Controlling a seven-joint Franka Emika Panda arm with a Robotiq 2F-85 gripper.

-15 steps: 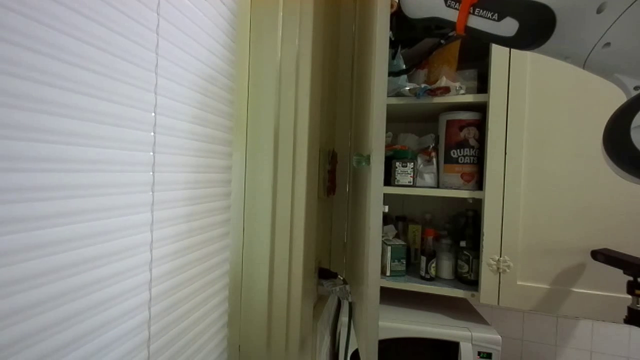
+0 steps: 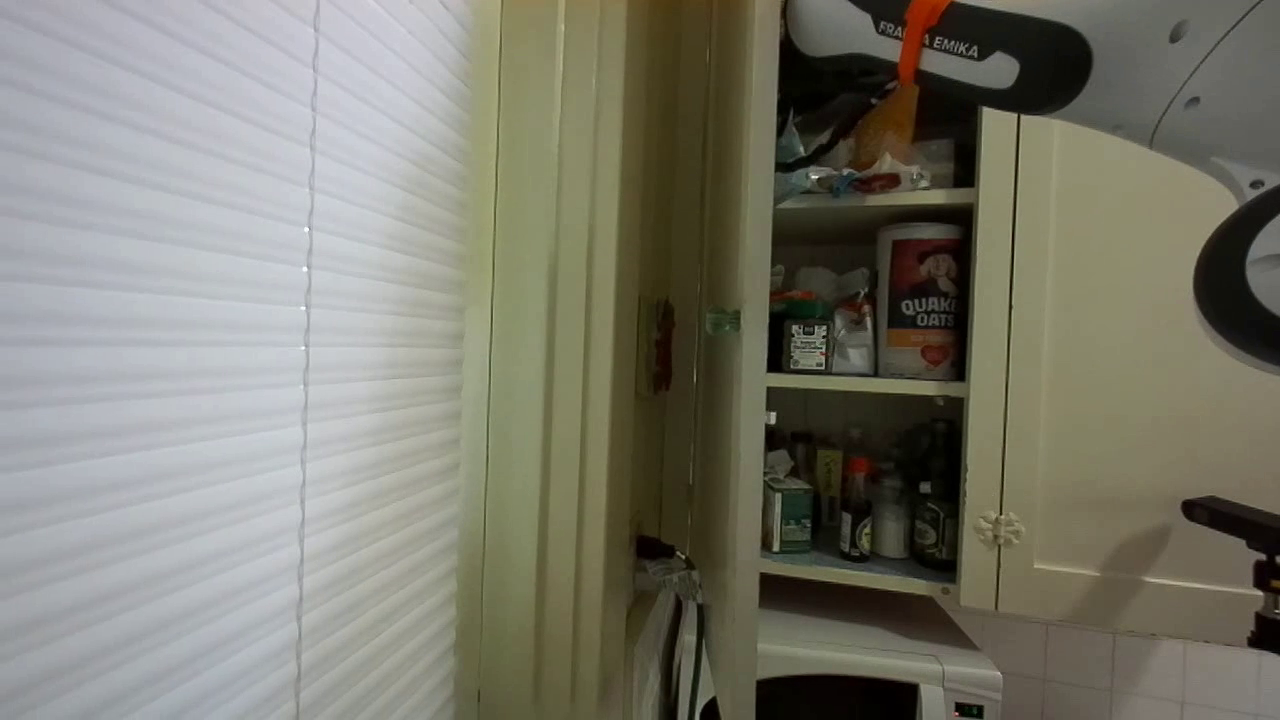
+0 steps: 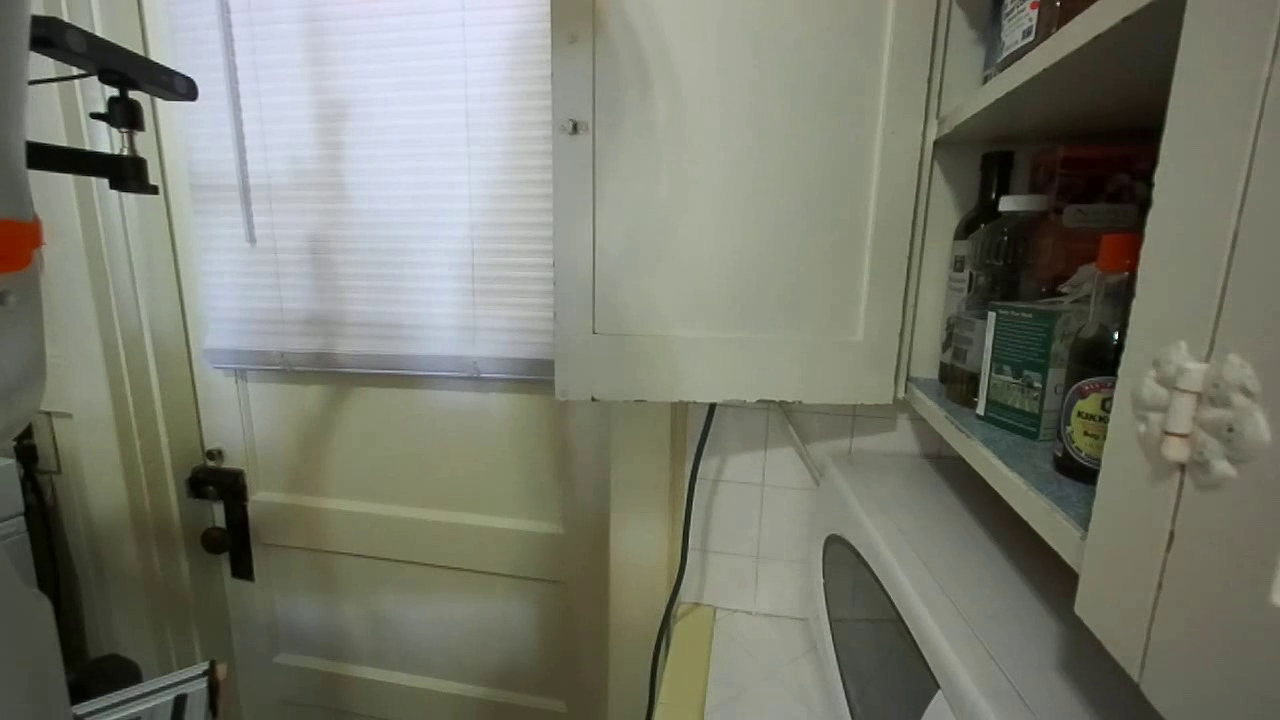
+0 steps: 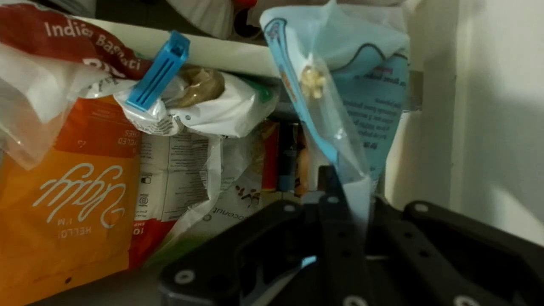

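Note:
In the wrist view my gripper is shut on a light blue and clear plastic bag [image 4: 375, 104]. The bag narrows to a thin strip where it meets the fingers [image 4: 332, 196], and its wider part spreads out beyond them. A small pale clump shows inside the clear plastic. In exterior view 1 the arm reaches into the top shelf of the open cupboard, where a bluish bag [image 2: 789, 142] shows at the left; the fingertips are too dark to make out there. Exterior view 2 does not show the gripper.
Beside the gripper are an orange bag [image 4: 66, 204], a rice bag [image 4: 76, 38] and a blue clip [image 4: 159, 71]. A pale wall [image 4: 500, 102] bounds the right. Below are an oats canister [image 2: 924, 300] and several bottles. The cupboard door [image 3: 738, 180] stands open.
In exterior view 1 the arm has shifted slightly left and down. The orange bag in the top shelf looks a little different in outline, partly behind the arm. The lower shelves are unchanged.

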